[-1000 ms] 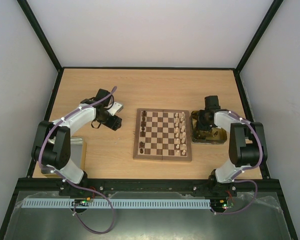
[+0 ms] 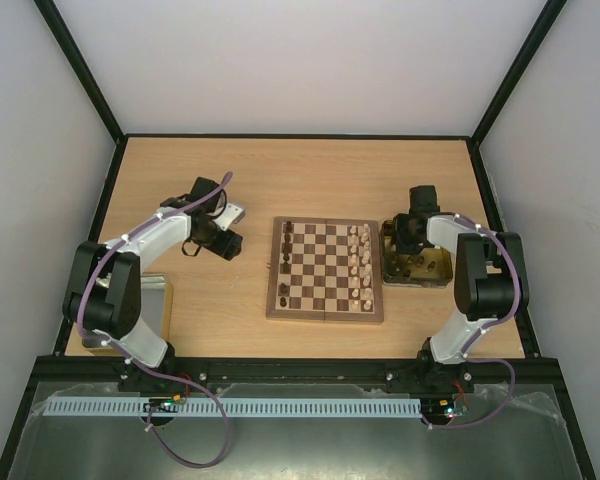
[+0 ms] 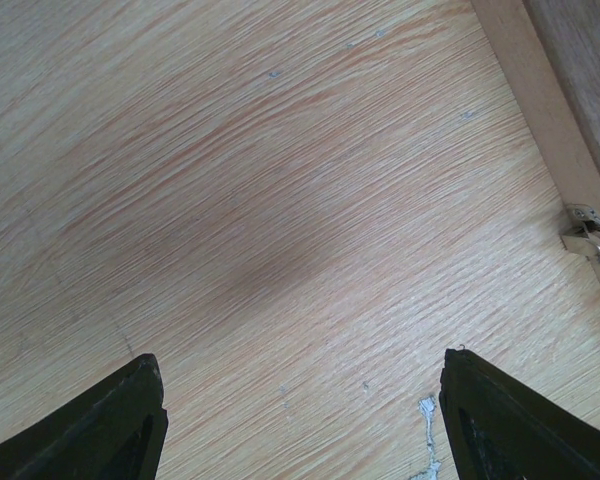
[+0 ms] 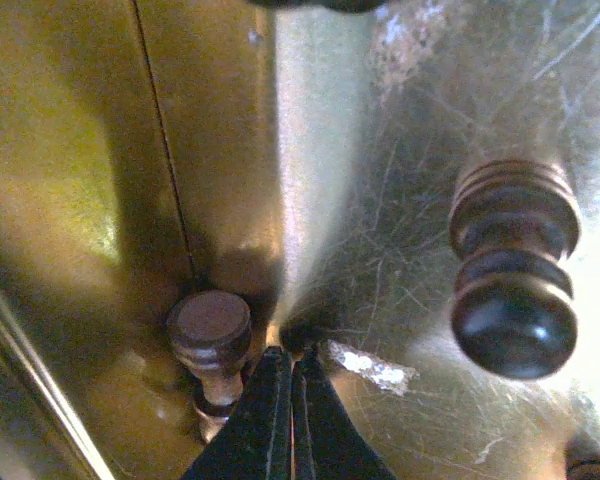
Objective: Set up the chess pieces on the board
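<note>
In the right wrist view my right gripper is shut, its fingertips together with nothing between them, low inside the brass tray (image 4: 55, 150). Just left of the fingers, outside them, a dark chess piece (image 4: 212, 330) leans by the tray wall, its lower part partly hidden. Another dark piece (image 4: 515, 270) stands to the right. The chess board (image 2: 325, 222) bears dark pieces (image 2: 285, 258) along its left side and light pieces (image 2: 355, 265) in rows on the right. My left gripper is open and empty above bare table, left of the board.
The tray (image 2: 417, 285) sits against the board's right side, its walls close round the right gripper. A metal clasp (image 3: 590, 237) juts from the board's left edge. At the left stands a pale box (image 2: 155, 300). The table behind the board is free.
</note>
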